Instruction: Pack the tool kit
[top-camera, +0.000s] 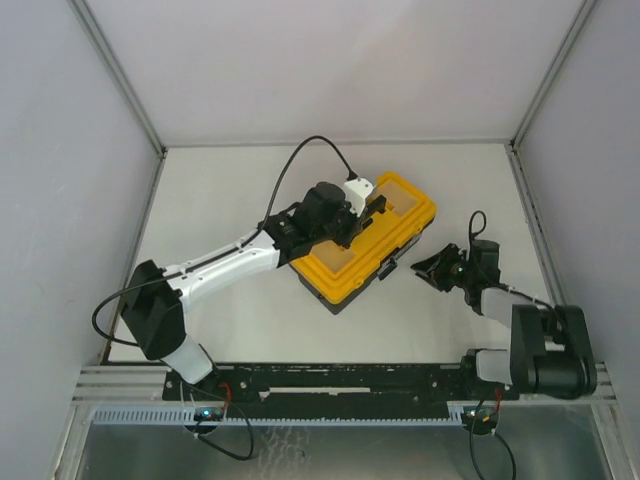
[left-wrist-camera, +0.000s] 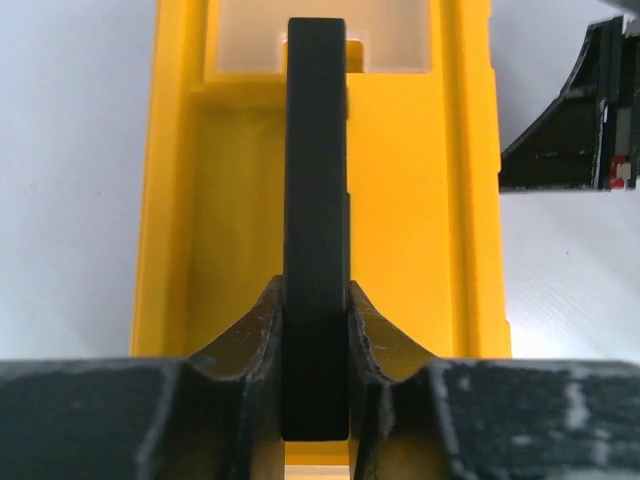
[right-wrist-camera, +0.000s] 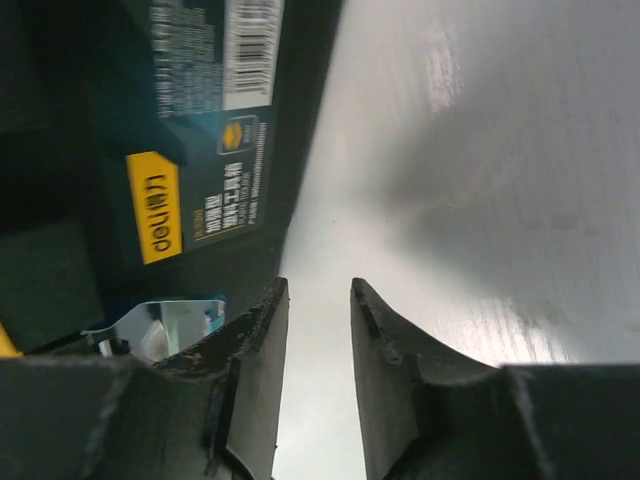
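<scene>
The tool kit is a closed yellow box with a dark base (top-camera: 409, 227), lying diagonally in the middle of the table. Its black handle (left-wrist-camera: 317, 180) runs along the lid's centre. My left gripper has its fingers against both sides of the handle, shut on it. From above, my left arm hides part of the lid. Off the box's right side, low over the table, my right gripper (top-camera: 425, 276) is apart from it. The right wrist view shows its fingers (right-wrist-camera: 262, 345) parted, with nothing between them, beside the labelled dark box wall (right-wrist-camera: 100, 225).
A dark latch (top-camera: 387, 268) sits on the box's right side. In the right wrist view a clear plastic part (right-wrist-camera: 165, 325) shows near the left finger. White table (top-camera: 210, 215) is bare left of the box; walls close off the sides and back.
</scene>
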